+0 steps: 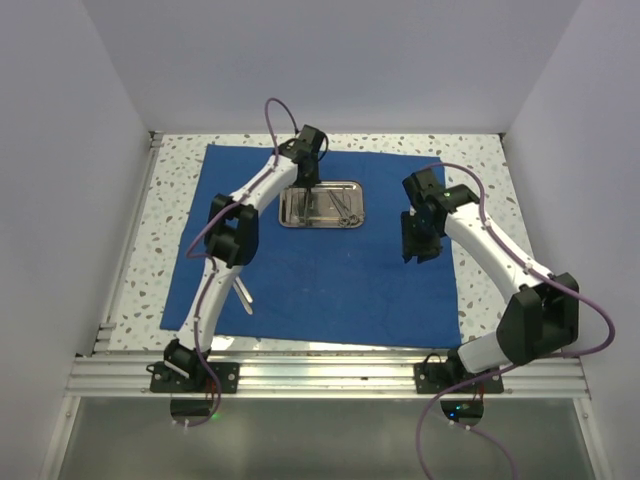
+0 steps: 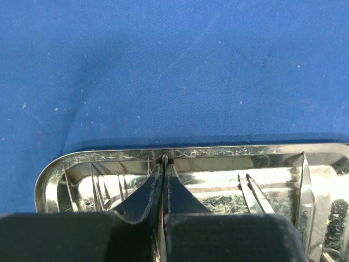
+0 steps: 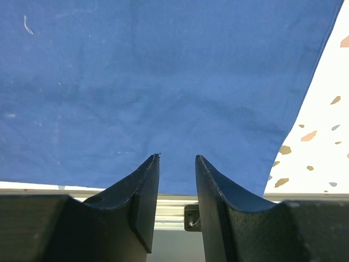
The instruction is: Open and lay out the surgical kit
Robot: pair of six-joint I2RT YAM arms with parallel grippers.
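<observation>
A metal tray (image 1: 350, 222) lies on the blue cloth (image 1: 330, 290) with slim instruments inside. Over its far left part, my left gripper (image 1: 309, 187) points down. Close up, the left gripper is shut at the far wall of the tray (image 2: 229, 150). A thin metal tip shows at its fingertips; whether it is clamped between them, I cannot tell. Tweezers (image 2: 255, 194) and a wider steel tool (image 2: 306, 202) rest to the right. Well right of the tray, my right gripper hangs open above bare cloth, nothing between its fingers.
Two slender pale instruments (image 1: 243, 296) lie on the cloth's lower left, beside the left arm. The middle and lower right of the cloth are clear. A speckled tabletop (image 1: 480, 270) borders it, with a metal rail (image 1: 330, 366) along the near edge.
</observation>
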